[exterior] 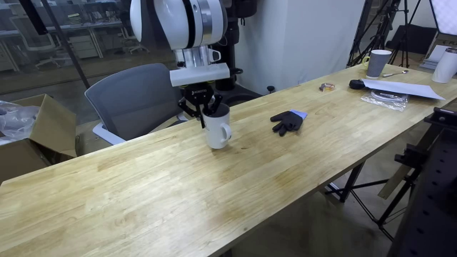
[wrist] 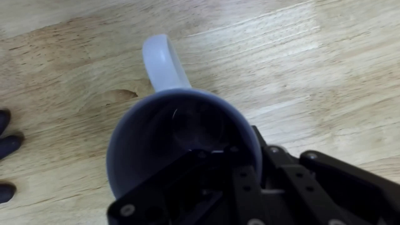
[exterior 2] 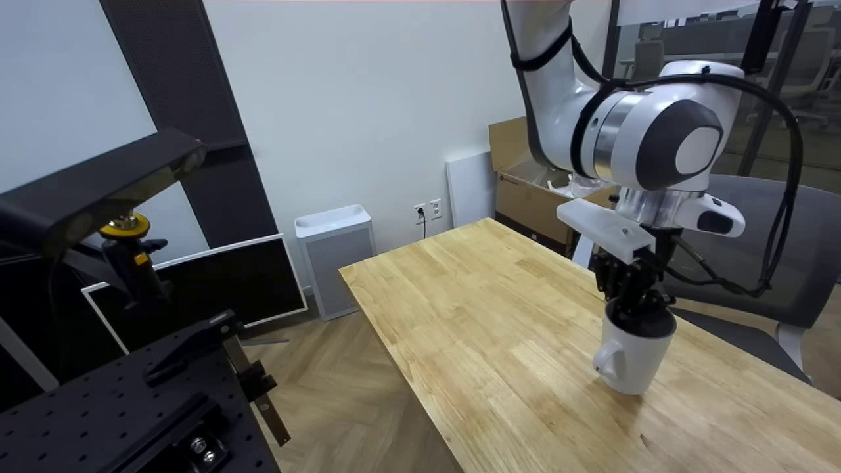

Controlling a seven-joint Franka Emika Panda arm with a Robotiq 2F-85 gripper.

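A white mug (exterior: 217,130) with a dark inside stands upright at or just above the tabletop; whether its base touches the wood I cannot tell. My gripper (exterior: 206,117) is shut on the mug's wall at the rim, pointing down. In the wrist view one finger reaches inside the mug (wrist: 183,93) and the other lies outside it. The mug's handle (wrist: 165,62) points away from the gripper in that view. From the second exterior view, the handle side of the mug (exterior 2: 640,359) faces the camera, and one fingertip is hidden inside.
To the mug's right on the wooden table (exterior: 150,188) lies a black glove (exterior: 287,122). A grey cup (exterior: 378,64), a spoon (exterior: 395,73), paper (exterior: 402,87) and a white tumbler (exterior: 445,66) are at the far right end. The table's left part is bare.
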